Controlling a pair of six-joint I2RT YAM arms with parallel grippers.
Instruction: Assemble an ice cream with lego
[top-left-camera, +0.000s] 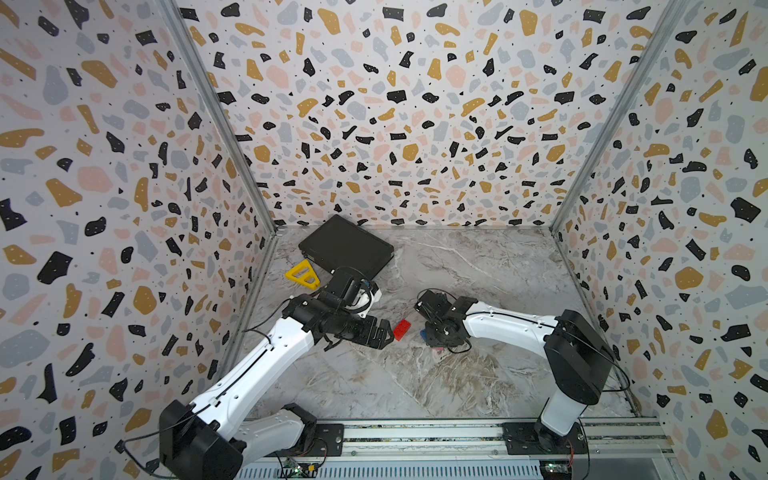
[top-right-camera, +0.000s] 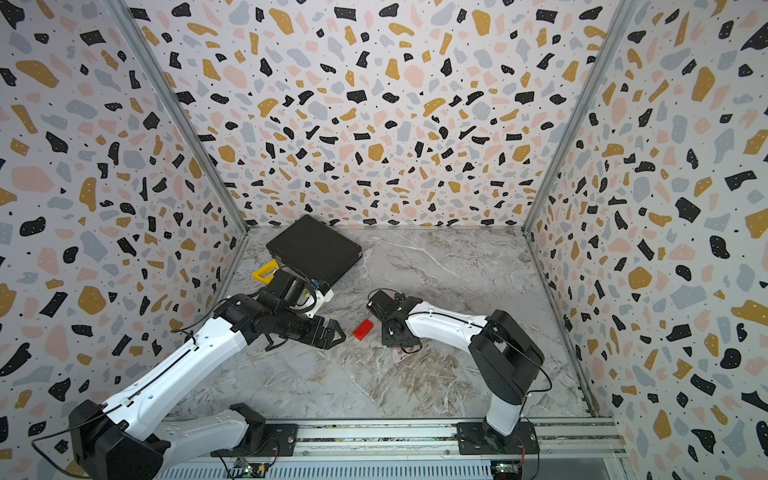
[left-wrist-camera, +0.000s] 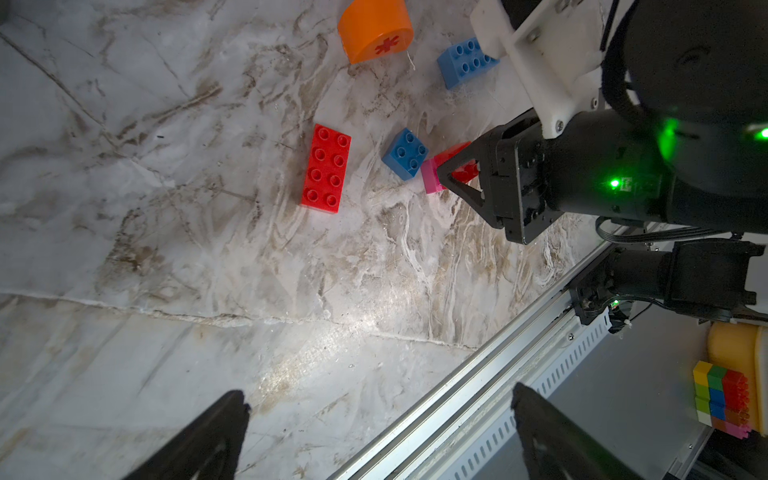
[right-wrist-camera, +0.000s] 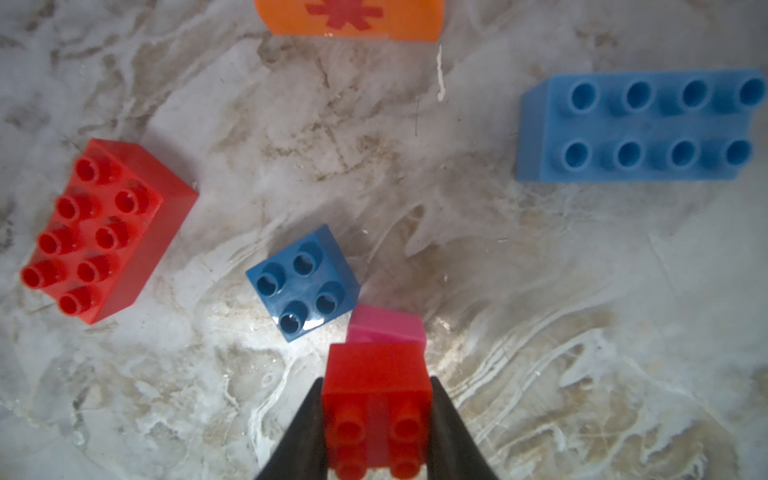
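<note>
My right gripper is shut on a small red brick (right-wrist-camera: 376, 368), studs toward the wrist camera. A pink brick (right-wrist-camera: 387, 323) lies directly beneath or just beyond it; whether the two touch cannot be told. Close by, almost against the pink one, is a dark blue square brick (right-wrist-camera: 305, 283). A longer red brick (left-wrist-camera: 326, 168) rests on the table to its left. A light blue long brick (right-wrist-camera: 640, 128) and an orange rounded piece (left-wrist-camera: 376, 30) with a red mark are farther back. My left gripper hangs open and empty over the table, left of these bricks.
A black box (top-left-camera: 345, 246) stands at the back left, a yellow triangular piece (top-left-camera: 302, 273) beside it. Several coloured bricks form a block (left-wrist-camera: 722, 397) by a yellow container (left-wrist-camera: 734, 344) beyond the front rail. The back right of the table is clear.
</note>
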